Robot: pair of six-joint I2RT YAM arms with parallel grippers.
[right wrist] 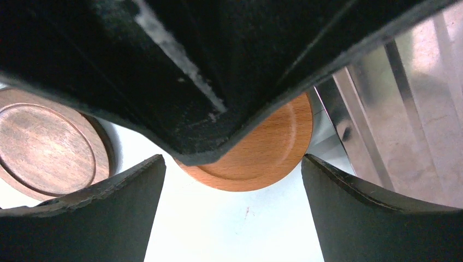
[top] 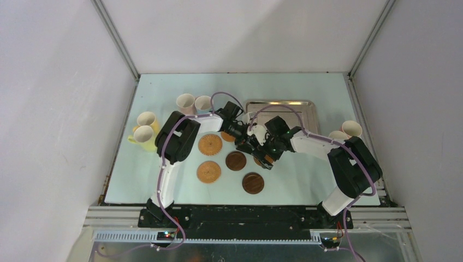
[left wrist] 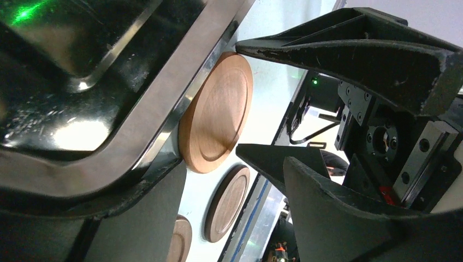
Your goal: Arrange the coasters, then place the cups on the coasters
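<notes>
No cup is in either gripper. In the top view, pink cup (top: pixel 185 103) and pale cup (top: pixel 203 103) stand at the back left, with yellow cups (top: pixel 144 137) at the far left. My left gripper is part open and empty beside the tray's corner. Beyond its fingers (left wrist: pixel 142 210) lies a light wooden coaster (left wrist: pixel 218 114). My right gripper stands open and empty over a brown coaster (right wrist: pixel 256 164). A dark finger shape hides part of that coaster. The grippers come close together mid-table, and their fingertips overlap in the top view.
A metal tray (top: pixel 311 117) lies behind the grippers. Light coasters (top: pixel 208 172) and dark coasters (top: pixel 253 183) are spread in front and to the left. More cups (top: pixel 352 129) stand at the far right, partly behind the right arm. The front right of the table is clear.
</notes>
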